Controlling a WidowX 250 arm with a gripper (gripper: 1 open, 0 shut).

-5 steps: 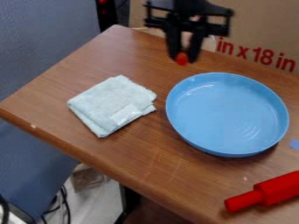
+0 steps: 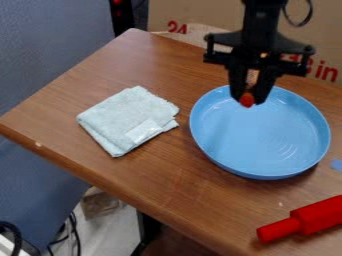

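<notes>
The black gripper [image 2: 249, 88] hangs over the back half of the blue plate [image 2: 259, 140], with a small red item [image 2: 246, 100] at its tips; whether its fingers are shut on it I cannot tell. A folded pale cloth [image 2: 127, 120] lies on the wooden table to the left of the plate. A red cylinder [image 2: 302, 218] lies at the front right, apart from the plate.
The wooden table [image 2: 94, 70] is clear at the back left and in front of the cloth. Cardboard [image 2: 194, 16] stands behind the table. A small blue patch [image 2: 335, 163] shows at the right edge. Cables hang below the table at lower left.
The gripper and the red item have moved from behind the plate, rightward and lower, to over the plate. The other things have not moved.
</notes>
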